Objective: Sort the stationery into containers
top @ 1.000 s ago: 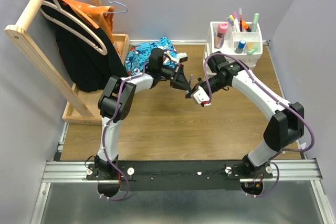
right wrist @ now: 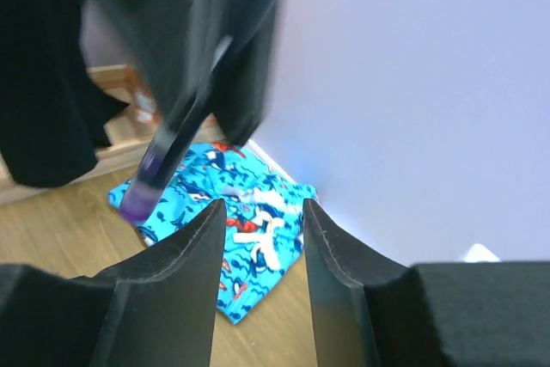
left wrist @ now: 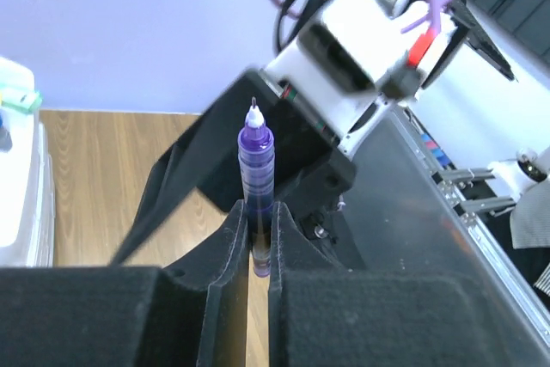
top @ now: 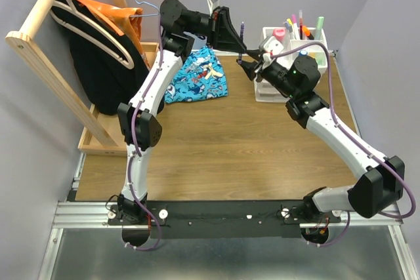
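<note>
A slim purple pen (left wrist: 256, 161) is held upright by my left gripper (top: 237, 49), whose fingers are shut on it in the left wrist view. In the top view the pen (top: 241, 34) stands between the two grippers. My right gripper (top: 247, 65) is close by, just right of and below the left one; in the right wrist view its fingers are apart with nothing between them, and the pen (right wrist: 168, 148) crosses above and left of them, partly blurred. The white organizer (top: 268, 93) with pens and markers stands behind the right arm, partly hidden by it.
A patterned blue cloth bag (top: 197, 80) lies at the back of the wooden table (top: 223, 149). A wooden rack (top: 52, 90) with hangers, dark and orange garments fills the left. The front middle of the table is clear.
Both arms have moved toward the back of the table, the left one carrying the pen further and raising it; the right arm now covers part of the organizer.
</note>
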